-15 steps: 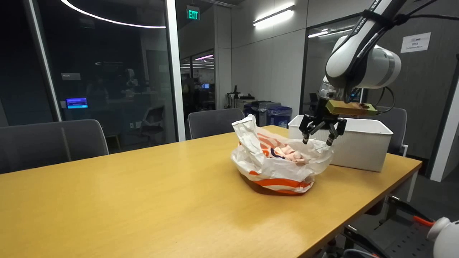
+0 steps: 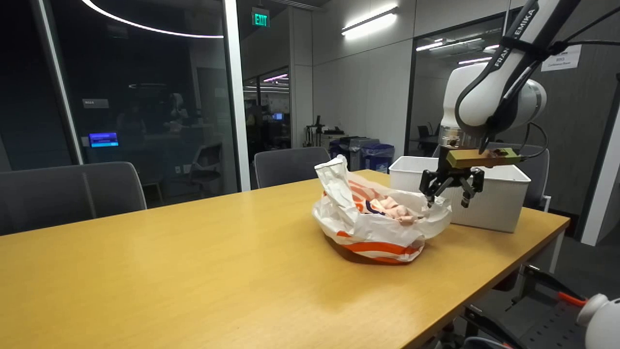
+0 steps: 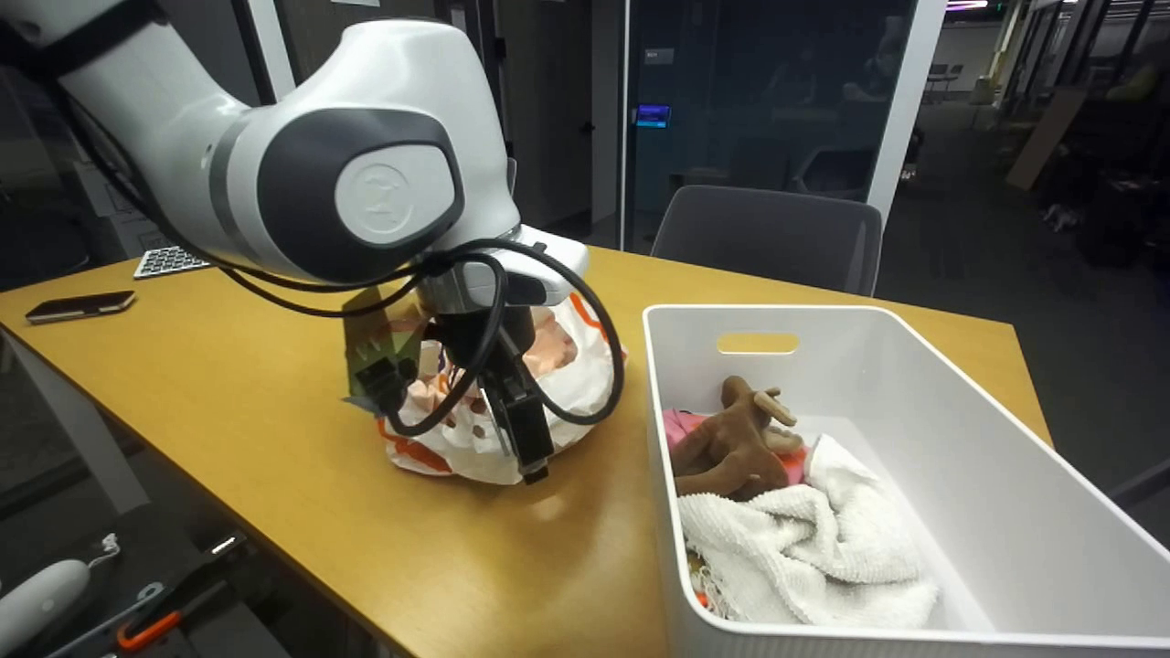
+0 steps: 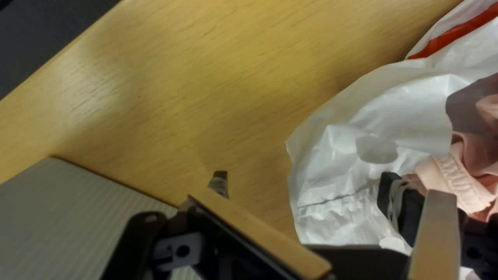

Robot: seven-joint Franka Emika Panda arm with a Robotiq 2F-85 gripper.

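Note:
My gripper (image 2: 447, 201) is open beside the right rim of a white plastic bag with orange stripes (image 2: 380, 248), its fingers pointing down. Pale pink cloth (image 2: 390, 206) shows inside the bag's open mouth. From the wrist, one fingertip (image 4: 396, 200) appears over the bag's edge near the pink cloth (image 4: 474, 182), the other over bare table; nothing is held between them. A white bin (image 3: 682, 592) stands close by, holding a brown plush toy (image 3: 737, 444), a white towel (image 3: 817, 543) and something pink under the toy. The arm partly hides the bag in exterior view 2.
The wooden table (image 2: 192, 261) is clear over its wide left part. The bin's wall (image 4: 60, 219) is near the gripper in the wrist view. A phone (image 3: 80, 306) and a keyboard (image 3: 170, 261) lie at the far left in exterior view 2.
In exterior view 1 my gripper has shifted right and slightly lower, toward the bag's right rim and in front of the bin. The bag's rim there has moved slightly; its contents look the same.

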